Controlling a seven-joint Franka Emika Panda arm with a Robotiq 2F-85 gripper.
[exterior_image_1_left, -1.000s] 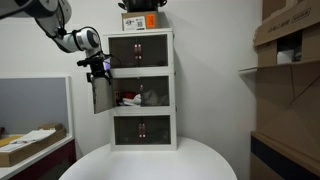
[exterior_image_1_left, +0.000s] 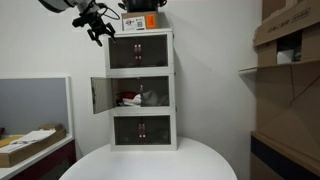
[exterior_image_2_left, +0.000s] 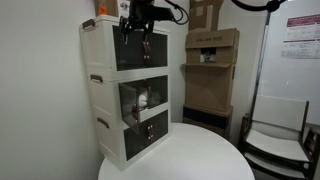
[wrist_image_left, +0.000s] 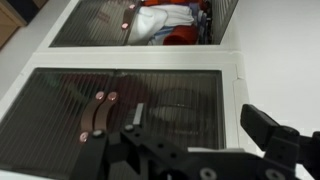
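A white cabinet (exterior_image_1_left: 174, 90) with three dark-fronted compartments stands against the wall. Its middle compartment's left door (exterior_image_1_left: 102, 95) is swung out, and the right door (exterior_image_1_left: 155, 91) is closed. Red and white cloth (wrist_image_left: 176, 18) shows inside that compartment. My gripper (exterior_image_1_left: 105, 38) is open, high at the cabinet's upper left, with nothing between its fingers. In the wrist view, the top compartment's closed doors (wrist_image_left: 160, 95) lie beyond the gripper, with two brown handles (wrist_image_left: 98, 112) side by side.
A cardboard box (exterior_image_1_left: 138, 22) with a dark item sits on the cabinet. A white round table (exterior_image_1_left: 150, 165) in front is clear. Cardboard boxes (exterior_image_2_left: 208, 75) stand to the right, near a white chair (exterior_image_2_left: 277, 130). At far left, an open box (exterior_image_1_left: 30, 145) rests on a desk.
My gripper has risen from beside the open middle door to the level of the top compartment. That door still stands open.
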